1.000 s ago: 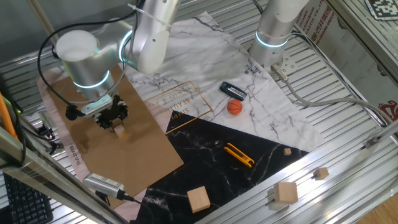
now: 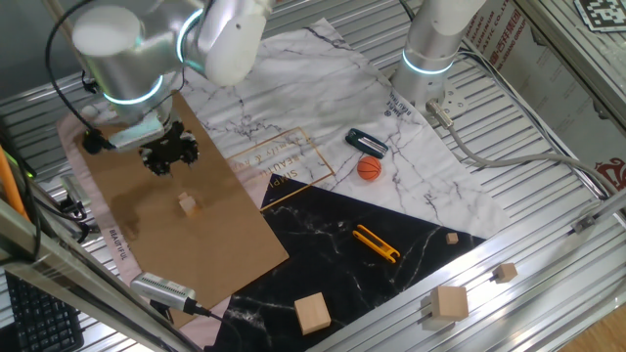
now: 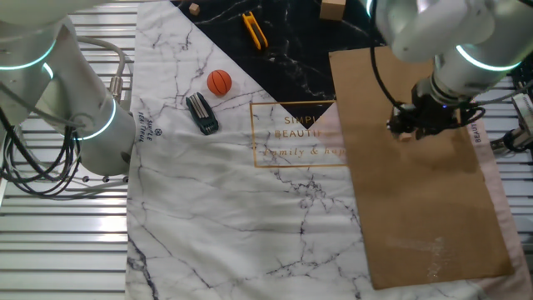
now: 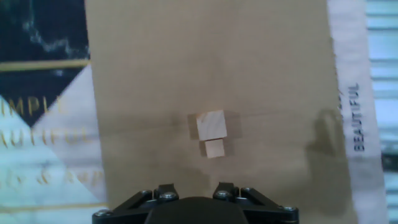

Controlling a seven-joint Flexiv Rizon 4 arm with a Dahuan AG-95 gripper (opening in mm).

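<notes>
Two pale wooden blocks lie on the brown board (image 2: pixel 230 249). In the wrist view the larger block (image 4: pixel 211 124) is directly above the smaller block (image 4: pixel 214 149) in the picture, and the two appear to touch. Exterior view 1 shows them as one small light wooden shape (image 2: pixel 188 204). My gripper (image 2: pixel 170 161) hovers over the board, clear of the blocks. Its fingertips (image 4: pixel 166 190) stand apart with nothing visible between them. From exterior view 2, the gripper (image 3: pixel 410 129) mostly covers the blocks.
On the black marble area lie a yellow cutter (image 2: pixel 377 243), a large wooden block (image 2: pixel 312 313) and a small cube (image 2: pixel 452 238). An orange ball (image 2: pixel 369 168) sits beside a dark green tool (image 2: pixel 366 143). More blocks (image 2: pixel 449 303) rest on the metal edge. White marble cloth is largely clear.
My gripper has risen and drawn back from the blocks, toward the upper left of exterior view 1. The blocks now show more fully and stay on the board.
</notes>
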